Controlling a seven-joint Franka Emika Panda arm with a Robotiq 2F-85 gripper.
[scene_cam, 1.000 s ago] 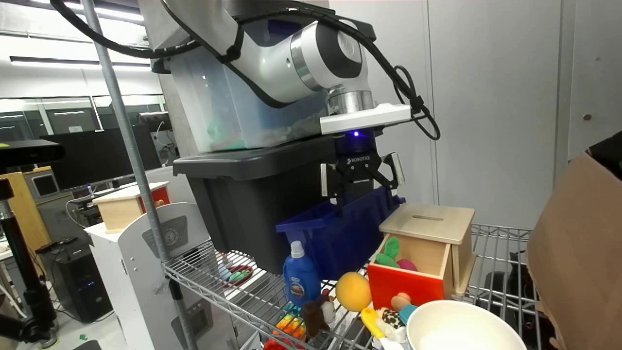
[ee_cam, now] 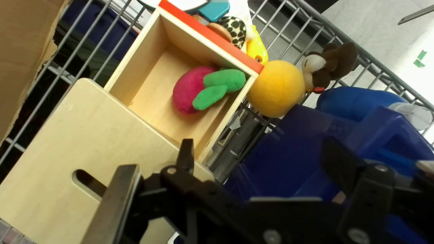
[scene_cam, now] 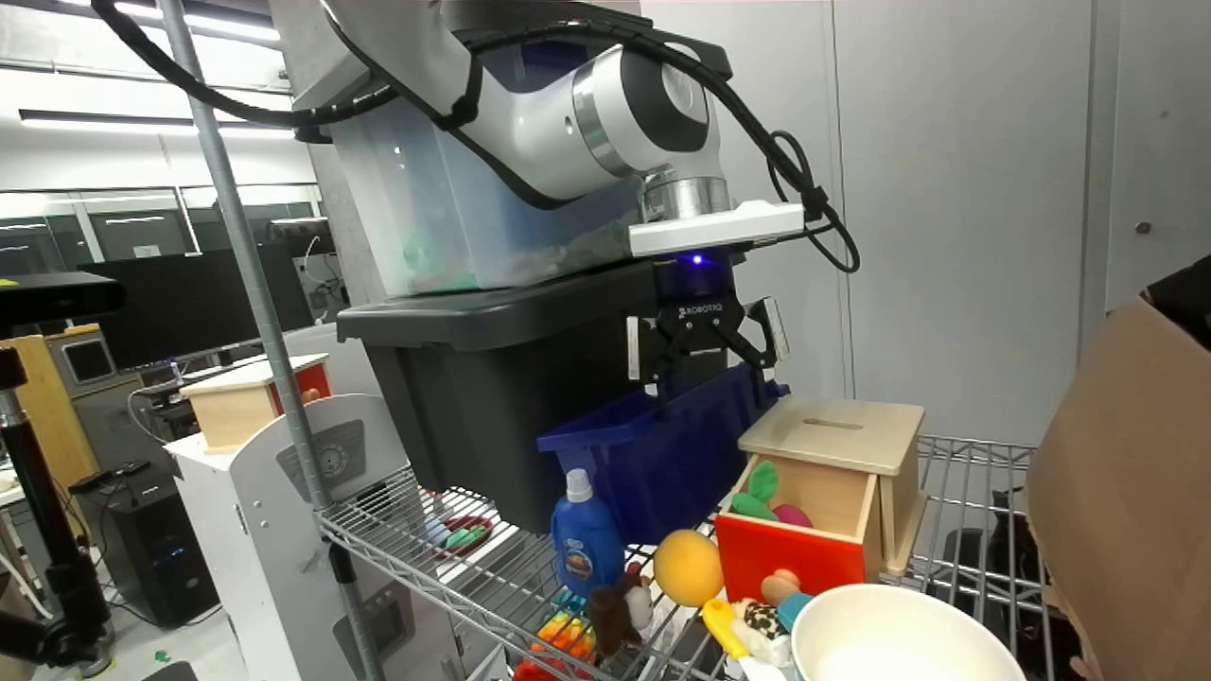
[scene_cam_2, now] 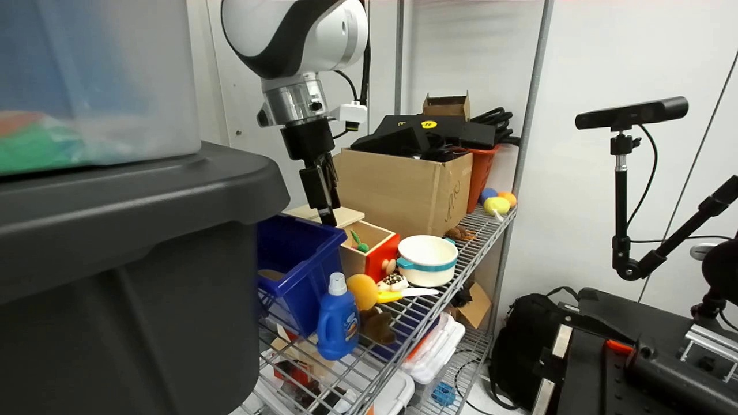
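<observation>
My gripper is open above the blue bin, with nothing between its fingers. In the wrist view its fingers are spread wide, one over the wooden box's lid and the other over the blue bin. The wooden box has its red-fronted drawer pulled out. Inside the drawer lies a magenta plush with green leaves, near one corner. A yellow-orange ball rests just outside the drawer, beside the bin. Part of the bin's inside shows in the second exterior view, with something brownish low in it.
A blue detergent bottle, a brown plush toy, a yellow-handled knife and a white pot crowd the wire shelf's front. The black tote stands beside the bin; a cardboard box sits beyond the wooden box.
My arm and gripper have shifted very slightly to the right in the first exterior view. The gripper remains open, and the objects look unmoved.
</observation>
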